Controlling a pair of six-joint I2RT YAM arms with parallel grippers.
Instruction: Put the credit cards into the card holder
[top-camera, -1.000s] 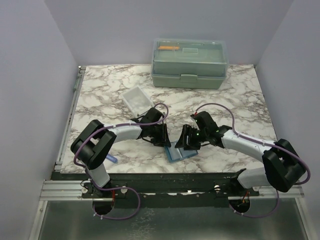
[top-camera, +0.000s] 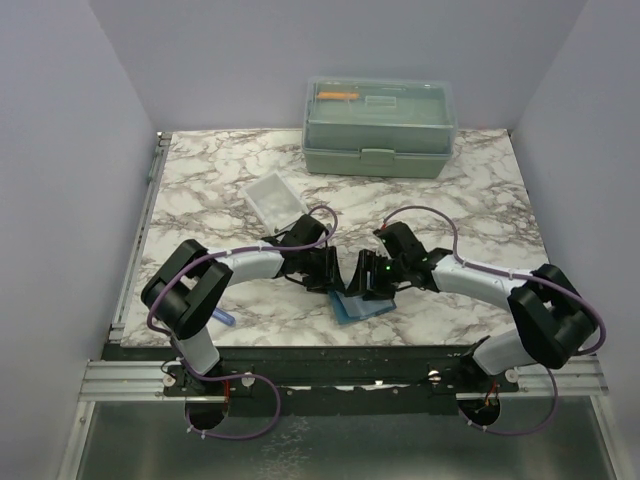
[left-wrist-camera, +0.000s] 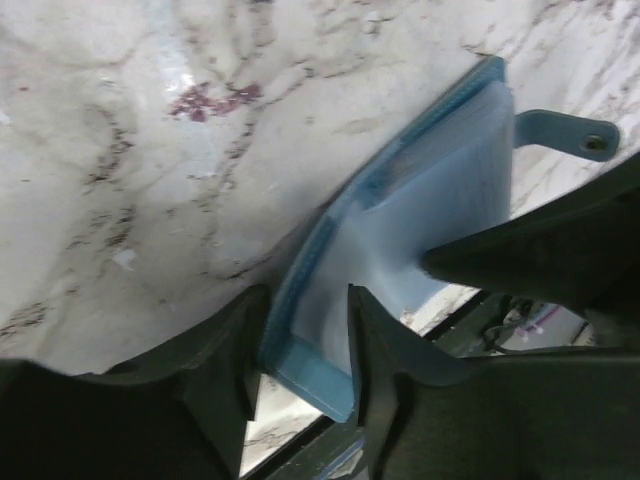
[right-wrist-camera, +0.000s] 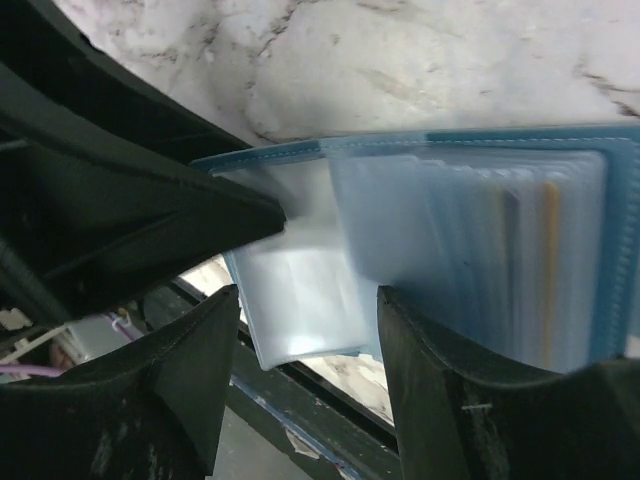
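Observation:
The blue card holder (top-camera: 345, 308) lies open near the table's front edge, its clear sleeves (right-wrist-camera: 470, 230) spread. My left gripper straddles the holder's curved left cover (left-wrist-camera: 305, 375). The cover's edge runs between its fingers, but how firmly they press on it does not show. My right gripper is over the sleeves, partly open; no card shows between its fingers. A pale, see-through pocket (right-wrist-camera: 290, 280) lies beneath and between them. Several sleeve layers are stacked toward the right, and card edges, one of them yellow, show inside.
A white tray (top-camera: 274, 203) stands behind the left arm. A small blue object (top-camera: 222, 316) lies at the front left. The large lidded box (top-camera: 378, 130) occupies the back. Both grippers are close together over the holder; the marble table at right is clear.
My left arm stays almost where it was.

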